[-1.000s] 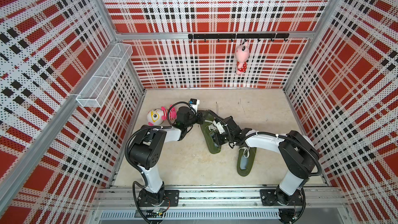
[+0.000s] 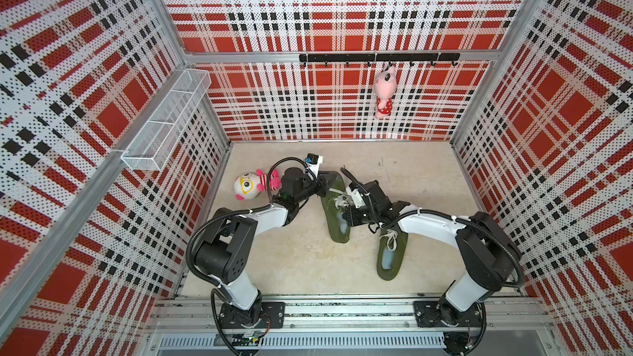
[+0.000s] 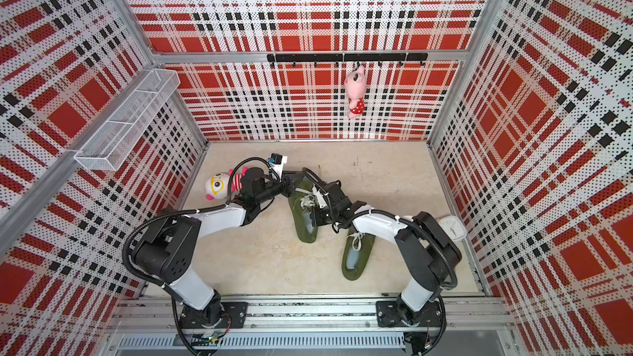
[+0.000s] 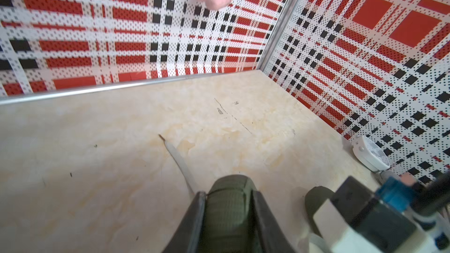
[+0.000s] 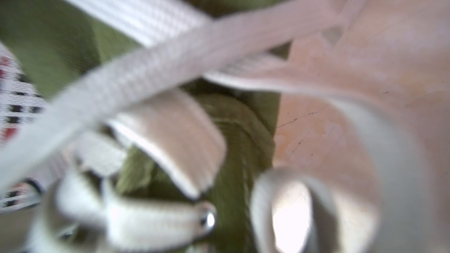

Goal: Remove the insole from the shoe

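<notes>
An olive canvas shoe (image 2: 335,227) with white laces sits at mid table, its grey insole showing at the opening in both top views. My left gripper (image 2: 324,184) is shut on the shoe's toe, which fills the bottom centre of the left wrist view (image 4: 230,210). My right gripper (image 2: 349,217) is at the shoe's opening; its fingers are hard to make out, and the right wrist view shows mostly blurred laces (image 5: 164,135) over olive canvas. A second olive shoe (image 2: 399,257), with a grey inside, lies nearer the front right, partly under the right arm.
A pink and white plush toy (image 2: 249,186) lies at the left, behind my left arm. A pink plush (image 2: 385,85) hangs from the back rail. A wire basket (image 2: 165,128) is on the left wall. A small white clock (image 3: 452,227) stands at the right edge. The back right table is clear.
My left gripper has moved up and a little to the front and right with the shoe's toe, which is higher in the picture. The right gripper has shifted slightly up, and both arms have changed pose.
</notes>
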